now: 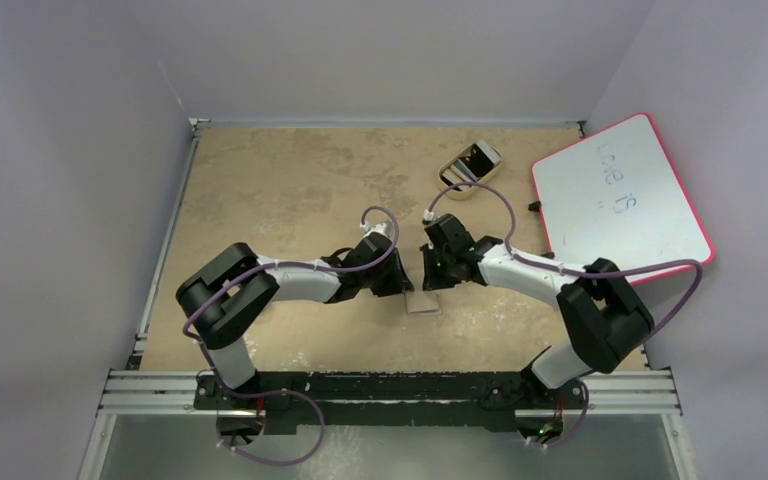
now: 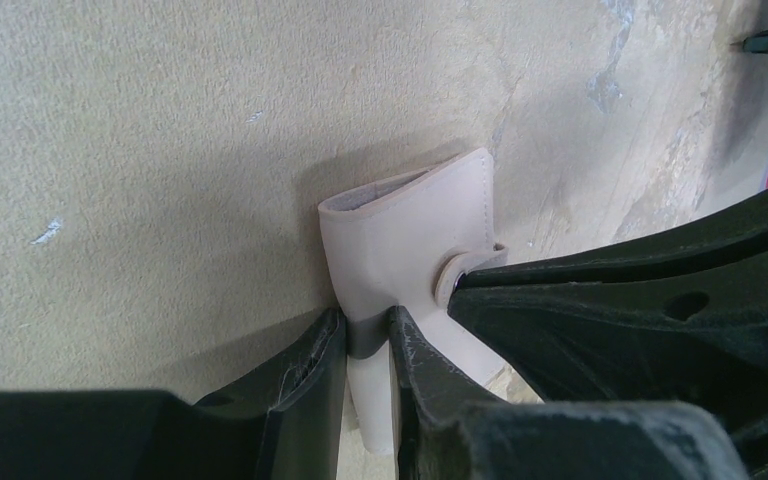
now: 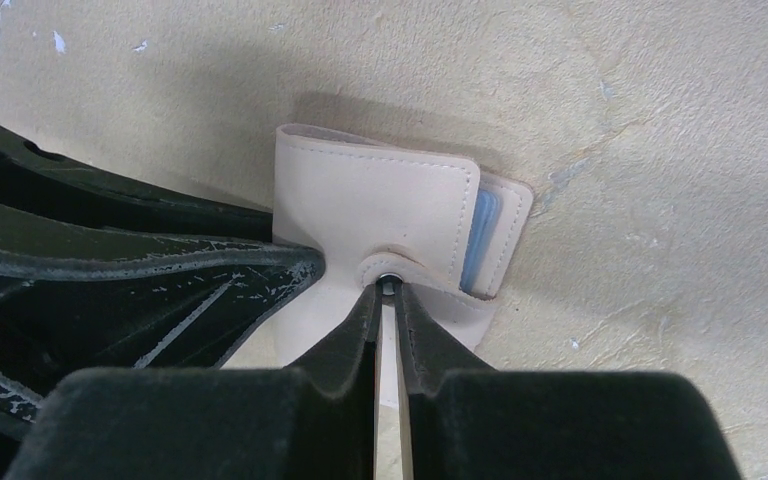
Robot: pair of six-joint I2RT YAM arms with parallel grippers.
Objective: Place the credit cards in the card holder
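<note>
The pale pink card holder [image 1: 422, 302] lies on the table between both grippers, with a snap strap and a blue sleeve edge [image 3: 483, 230]. In the left wrist view my left gripper straddles the holder's folded spine [image 2: 345, 245], its fingers slightly apart on it. In the right wrist view my right gripper is shut on the strap [image 3: 407, 266] at its metal snap. A tray [image 1: 443, 165] of cards [image 1: 479, 160] stands at the back right.
A whiteboard [image 1: 622, 195] with a red edge stands along the right side. The table's back left is clear.
</note>
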